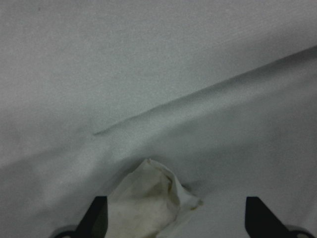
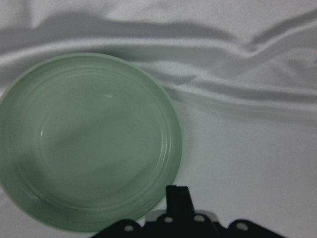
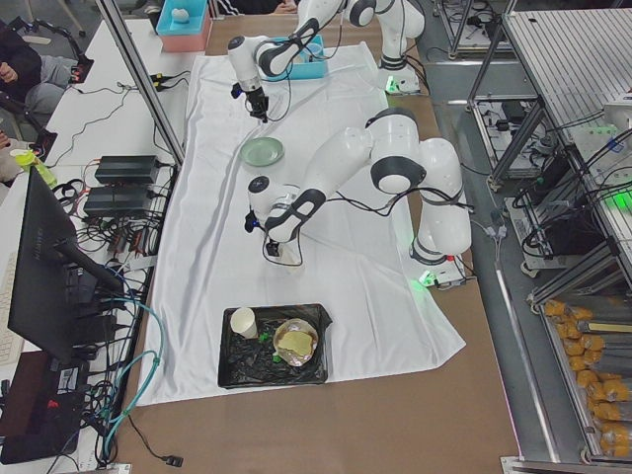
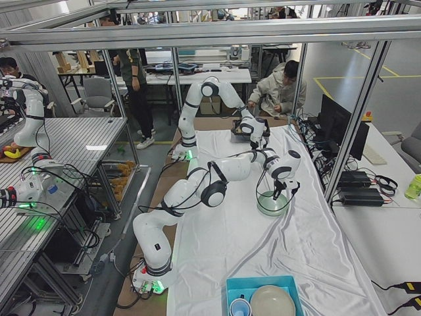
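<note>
A crumpled off-white paper (image 1: 143,203) lies on the white cloth below my left gripper, which stands open over it; in the camera left view that gripper is largely hidden by its arm. The green plate (image 2: 84,144) (image 3: 262,151) lies flat on the cloth. My right gripper is shut over the plate's edge in the right wrist view, with nothing seen between its fingers; in the camera left view it hangs beyond the plate.
A black-lined tray (image 3: 237,363) with a white cup (image 3: 244,322) and a foil bowl (image 3: 297,331) is at the near end. A blue bin (image 4: 237,284) holding dishes is at the other end. Cloth between them is mostly clear.
</note>
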